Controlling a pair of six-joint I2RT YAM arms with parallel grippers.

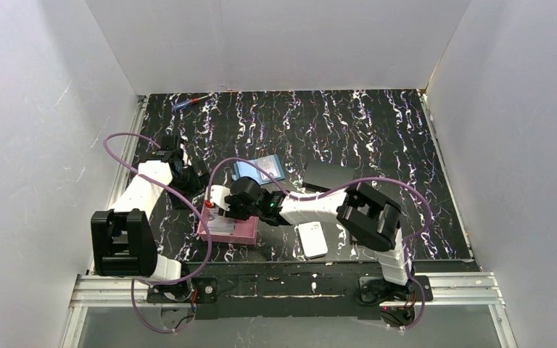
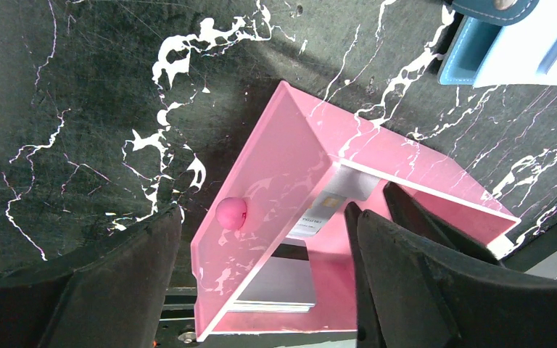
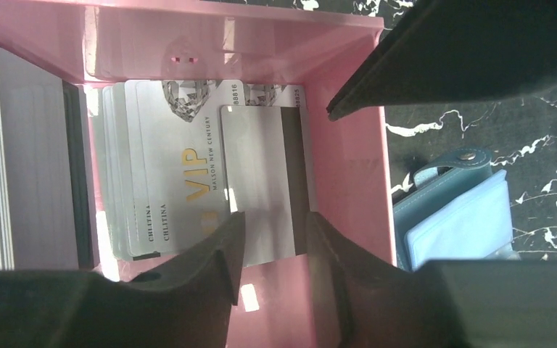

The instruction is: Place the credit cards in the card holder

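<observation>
A pink box [image 1: 245, 235] holds the cards. Its front end has a stack of cards on edge [image 3: 29, 152]; flat on its floor lie VIP cards [image 3: 181, 174] and, over them, a silver card with a black stripe [image 3: 257, 181]. My right gripper reaches down into the box, its fingers partly apart around the striped card's near end; contact cannot be made out. Beside the box's drawer-knob wall, my left gripper is open, holding nothing. The blue card holder [image 1: 260, 169] lies open behind the box, its clear sleeves [image 3: 457, 225] showing.
Behind the right forearm lies a dark flat case [image 1: 328, 176], with a white rectangular object [image 1: 312, 240] in front of it. A screwdriver [image 1: 191, 102] rests at the back left. The back and right of the table are mostly clear.
</observation>
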